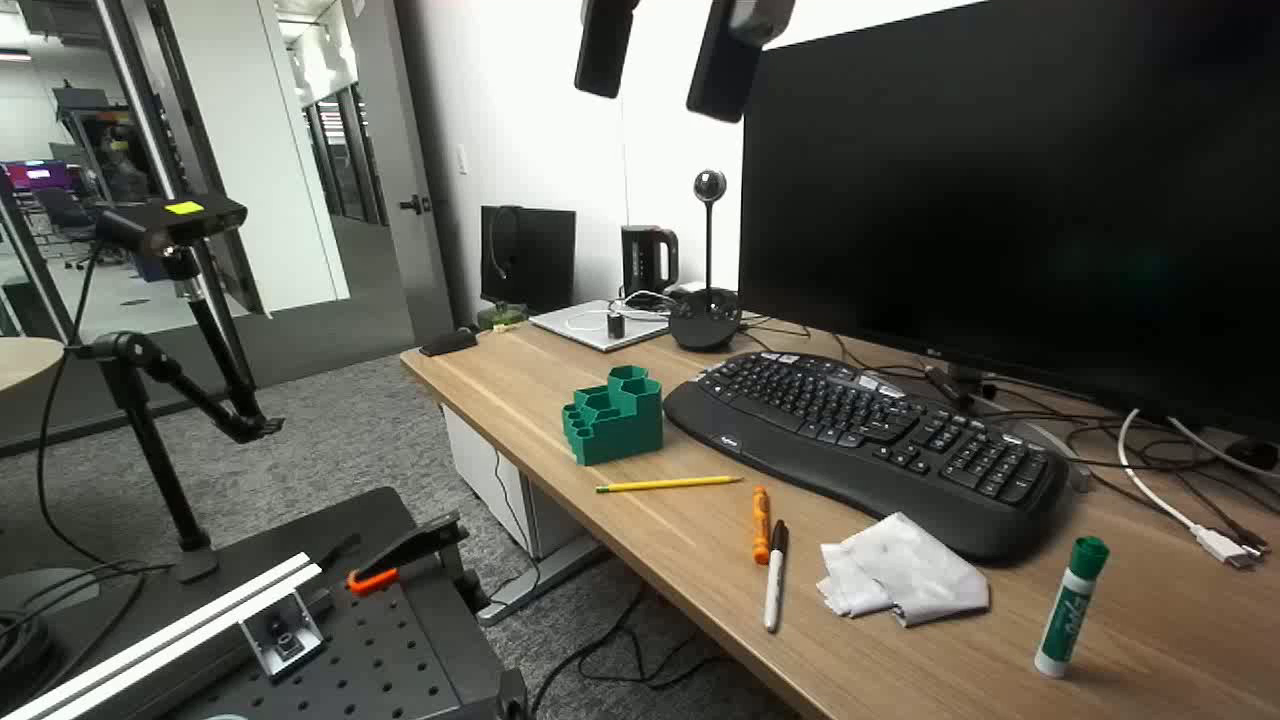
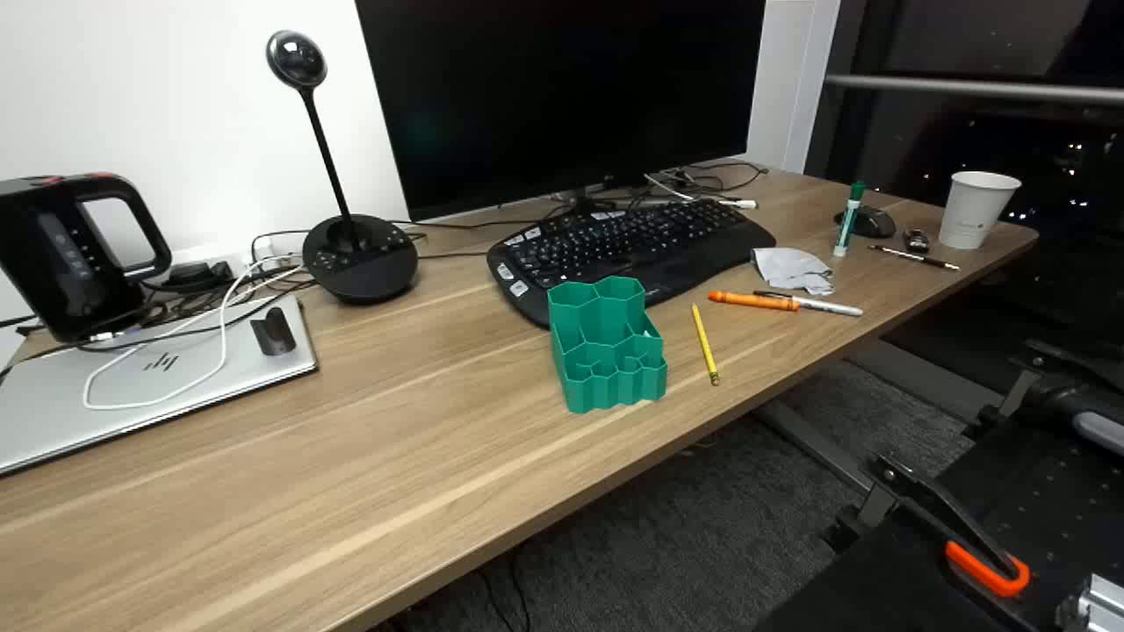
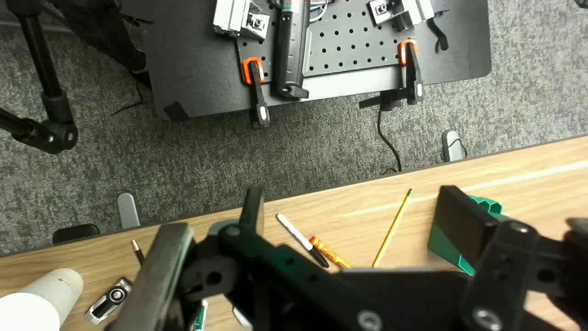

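My gripper (image 1: 662, 98) hangs open high above the desk, its two fingers wide apart with nothing between them. Below, a green honeycomb holder (image 2: 606, 353) stands upright and its visible cells look empty. A yellow pencil (image 1: 668, 484) lies beside it. Close by, an orange crayon-shaped marker (image 1: 761, 526) and a black-capped white marker (image 1: 775, 578) lie almost touching. A crumpled grey-white cloth (image 1: 902, 570) rests in front of the keyboard. Upright on its end stands a green-capped marker (image 1: 1070, 608). In the wrist view, my fingers partly hide the holder (image 3: 447, 245) and the green marker.
A black keyboard (image 1: 871, 446) and a large monitor (image 1: 1008, 204) line the back of the desk. At one end are a paper cup (image 2: 976, 209), a mouse (image 2: 870, 221) and a pen (image 2: 914, 256); at the other, a laptop (image 2: 158, 369) and a kettle (image 2: 79, 258). Bare wood lies between laptop and holder.
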